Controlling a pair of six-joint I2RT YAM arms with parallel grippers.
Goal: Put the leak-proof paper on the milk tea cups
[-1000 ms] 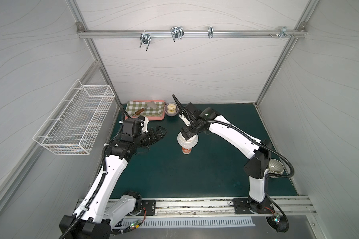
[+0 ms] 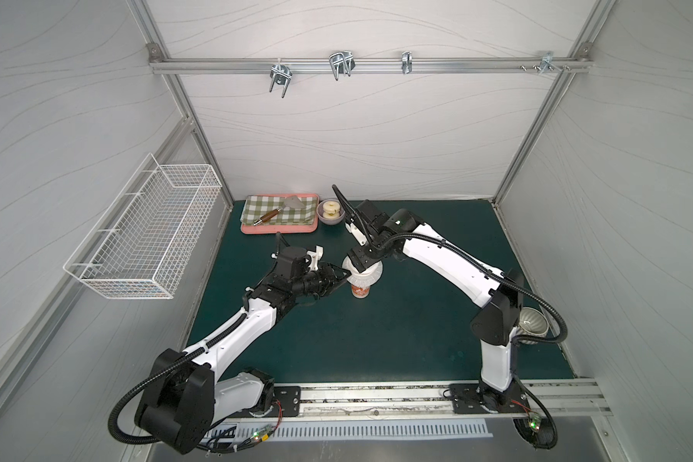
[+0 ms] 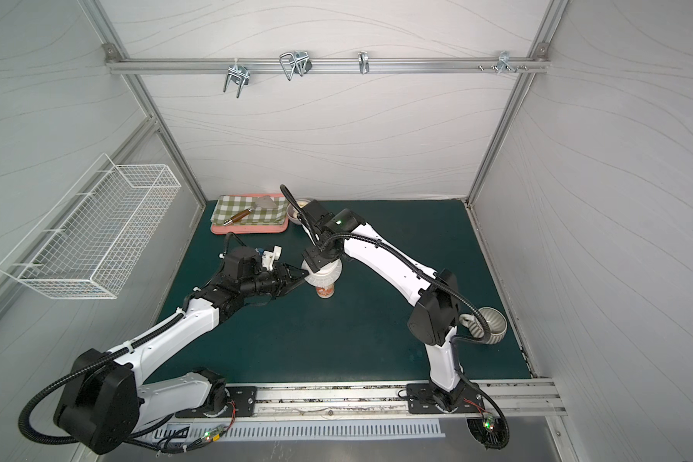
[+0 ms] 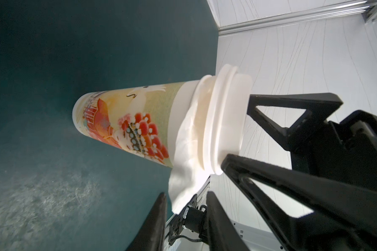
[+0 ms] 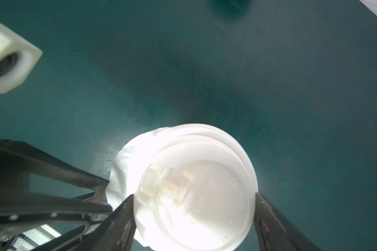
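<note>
The milk tea cup stands upright on the table, with white leak proof paper under its white lid and spreading out past the rim. In the right wrist view, my right gripper has its fingers at either side of the lid, holding or touching it. My left gripper is beside the cup's top from the left; in the left wrist view its black fingers show near the lid and paper, but its grip is unclear.
A pink tray with checked cloth and a spatula stands at back left, beside a small bowl. A grey cup sits at front right. A wire basket hangs left. The front middle of the table is clear.
My left arm has swung right, bringing its gripper from left of the cup up against the cup's top. The right arm looks unchanged.
</note>
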